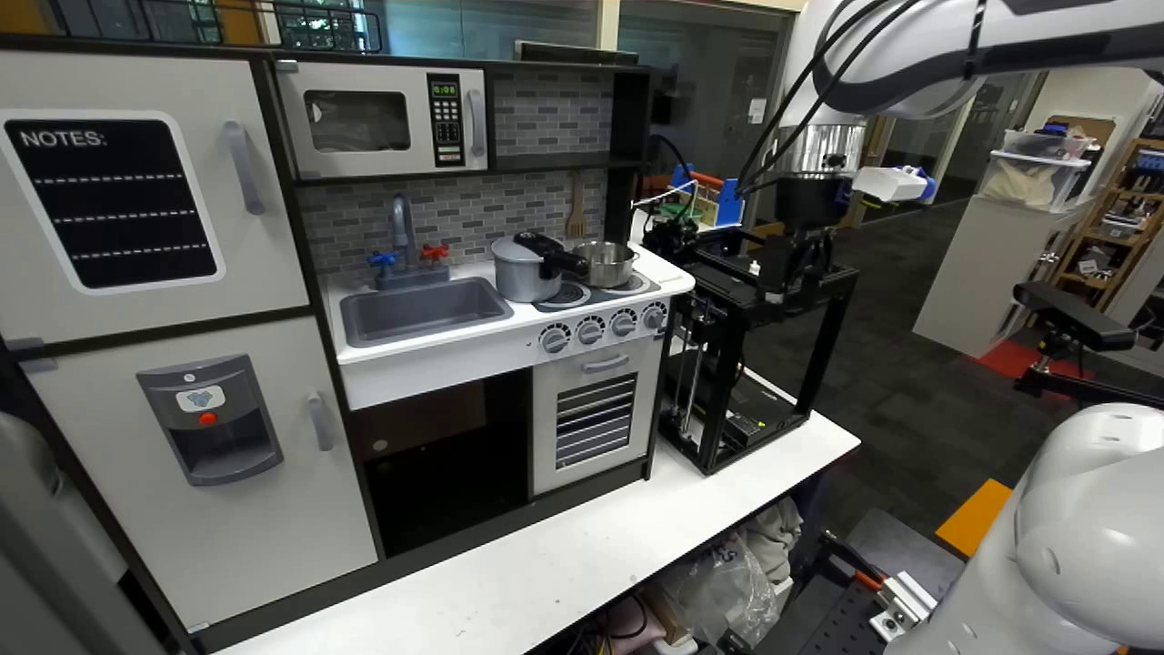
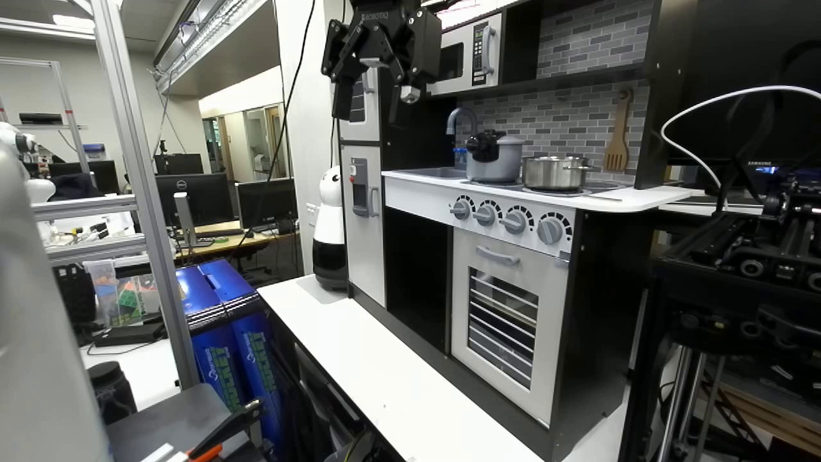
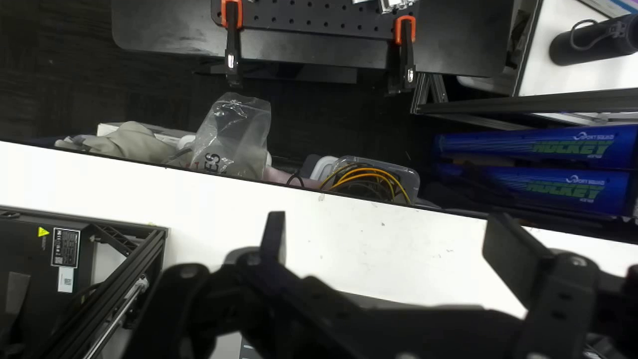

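My gripper stands open, pointing down, with nothing between its fingers; below it in the wrist view is the white table. In exterior view 2 the gripper (image 2: 373,108) hangs high in front of the toy kitchen. On the stove top sit a grey pot (image 1: 526,271) with a black-handled lid and, beside it, an open metal pan (image 1: 606,263). A wooden spatula (image 2: 617,132) hangs on the tiled back wall. The microwave door (image 1: 366,122), oven door (image 1: 595,415) and both fridge doors (image 1: 120,186) are closed. The grey sink (image 1: 426,310) looks empty.
A black-framed machine (image 1: 753,360) stands to the right of the kitchen. The white table (image 1: 567,557) in front of the kitchen is clear. Past its edge lie a plastic bag (image 3: 233,134) and a bin of cables (image 3: 371,179).
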